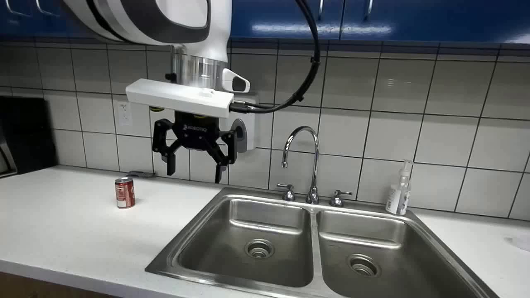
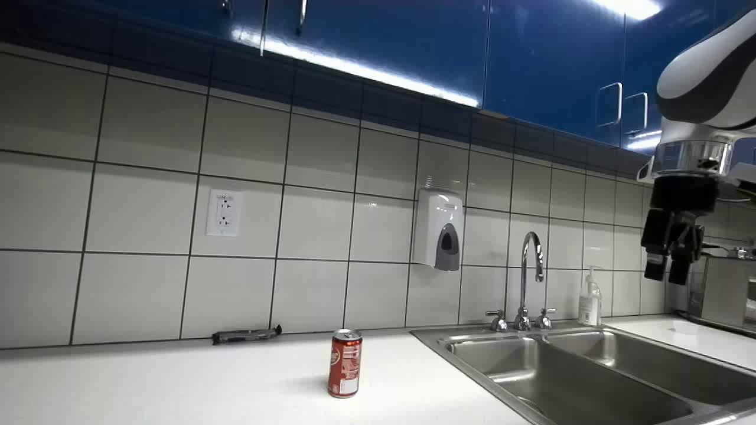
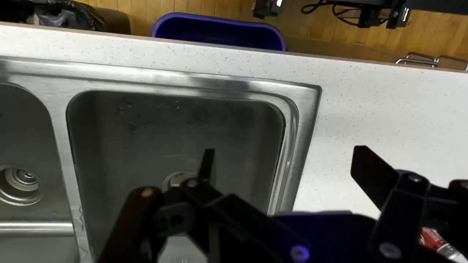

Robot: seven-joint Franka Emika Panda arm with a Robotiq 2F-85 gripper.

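A red soda can (image 1: pixel 124 193) stands upright on the white counter, left of the sink in exterior view 1. The second exterior view shows the same can (image 2: pixel 345 363) near the front middle. Only a sliver of the can (image 3: pixel 432 240) appears at the lower right of the wrist view, mostly behind a finger. High above the counter, near the sink's left edge, my gripper (image 1: pixel 195 171) hangs open, pointing down, with nothing between its fingers. From the wrist, the gripper spans the edge of the sink (image 3: pixel 307 114).
The double sink's basins look empty. Behind it rises a chrome faucet (image 1: pixel 316 169); a soap bottle (image 1: pixel 400 191) stands at its back right corner. A wall dispenser (image 2: pixel 439 228) and a dark flat object (image 2: pixel 245 335) are near the wall. Left counter space is mostly clear.
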